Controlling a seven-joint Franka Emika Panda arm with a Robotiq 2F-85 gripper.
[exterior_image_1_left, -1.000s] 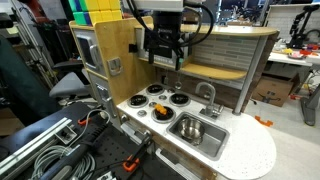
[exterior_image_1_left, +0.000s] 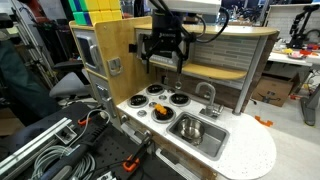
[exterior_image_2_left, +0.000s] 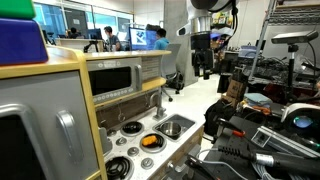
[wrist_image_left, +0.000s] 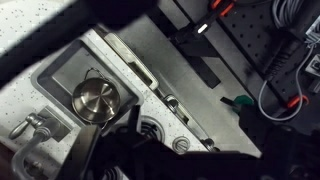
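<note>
My gripper (exterior_image_1_left: 165, 67) hangs high above the stove and counter, open with nothing between its fingers. In the second exterior view the gripper (exterior_image_2_left: 194, 73) is likewise up in the air, well clear of every surface. A shiny metal pot (exterior_image_1_left: 192, 130) sits in the sink (exterior_image_1_left: 213, 146); the wrist view shows the pot (wrist_image_left: 96, 100) from above, inside the sink basin (wrist_image_left: 52, 78). An orange item (exterior_image_1_left: 160, 109) lies on a front burner, perhaps in a dark pan; what it is cannot be made out. The fingers are mostly lost in darkness in the wrist view.
The faucet (exterior_image_1_left: 208, 94) rises behind the sink. A wooden shelf unit (exterior_image_1_left: 215, 72) stands at the back, with a silver microwave (exterior_image_2_left: 115, 79) on it. White counter (exterior_image_1_left: 245, 150) is free right of the sink. Cables and tools lie on the dark front table.
Over the last second my arm and gripper have shifted and turned slightly above the stove, the fingers now spread more plainly in view. The pot and orange item have stayed put.
</note>
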